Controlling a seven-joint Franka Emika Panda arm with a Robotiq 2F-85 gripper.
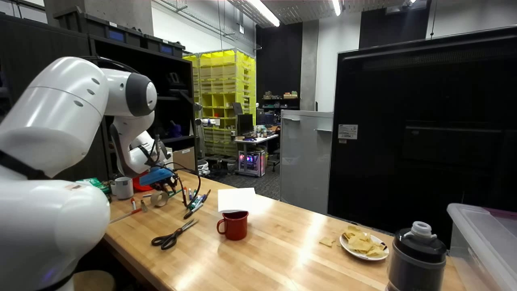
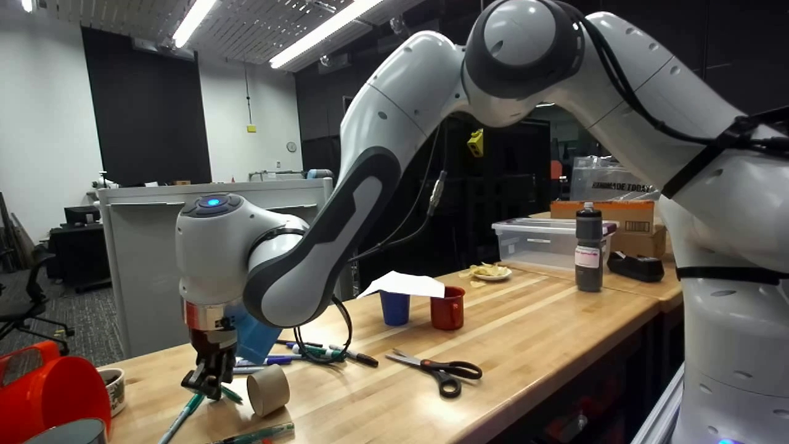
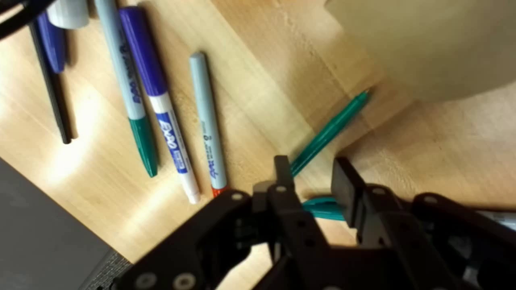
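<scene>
In the wrist view my gripper is partly open, with a clear gap between its black fingers. The teal cap of a marker lies in or below that gap, and a slim green pen runs out from beside the left finger. Whether either one is touched, I cannot tell. A tan cardboard-like ring fills the upper right corner. From the second exterior view, my gripper is low over the table, above a teal-capped marker, with the ring tipped on its side close by.
Several markers, among them a purple-capped one, lie right of the gripper. Scissors, a red mug and a blue cup under white paper stand farther along. An orange-red container is near the gripper. The middle table is open.
</scene>
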